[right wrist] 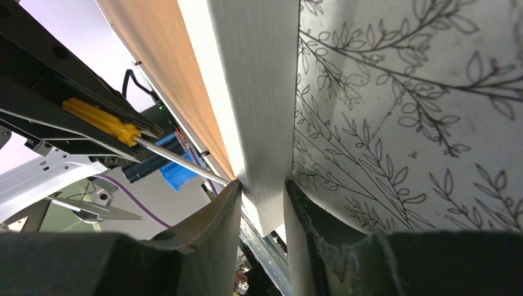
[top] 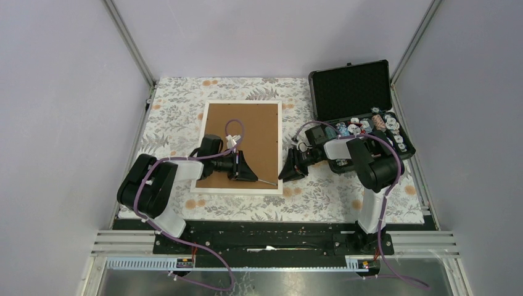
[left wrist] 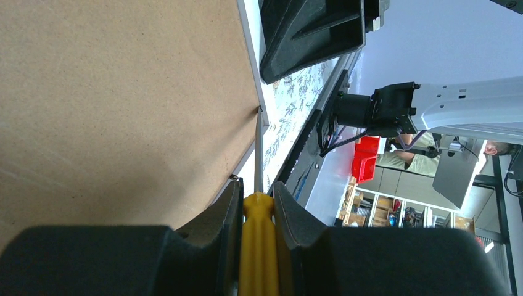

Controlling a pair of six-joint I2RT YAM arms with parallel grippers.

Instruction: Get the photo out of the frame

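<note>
The photo frame (top: 245, 190) lies with its brown backing (top: 259, 135) facing up and small dark tabs along its inner edge. My left gripper is shut on a yellow-handled screwdriver (left wrist: 258, 228), above the backing. Its thin metal shaft (left wrist: 259, 154) reaches the inner edge of the frame near the front right corner, at a dark tab (left wrist: 259, 110). In the right wrist view, the fingers of my right gripper stand on either side of the frame's white bar (right wrist: 259, 117), close against it; whether they press on it is unclear. The photo is hidden.
At the back right an open black case (top: 350, 92) holds several stacks of chips; the right arm reaches across its front. Floral cloth (top: 179, 111) covers the table, with free room behind and left of the frame.
</note>
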